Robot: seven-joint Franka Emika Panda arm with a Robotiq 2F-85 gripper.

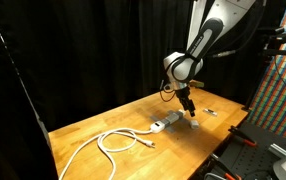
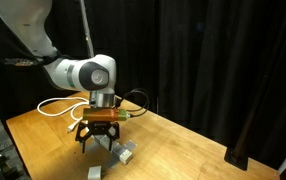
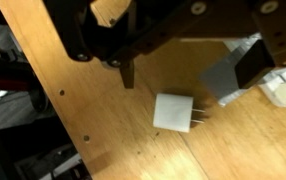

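A white charger block (image 3: 173,112) with two metal prongs lies on the wooden table, its prongs pointing right in the wrist view. In exterior view 1 the same charger (image 1: 194,124) sits right of the power strip (image 1: 167,121), apart from it. My gripper is open, its fingers spread wide with nothing held between them. From exterior view 1, the gripper (image 1: 189,108) hangs low above the table close to the charger. Part of the white strip (image 3: 285,92) shows at the wrist view's right edge, partly covered by a finger.
A white cord (image 1: 105,142) loops across the table's left part. Small items (image 1: 210,112) lie on the right, beyond the charger. Bare table (image 2: 188,155) stretches away from the strip in exterior view 2. Black curtains stand behind.
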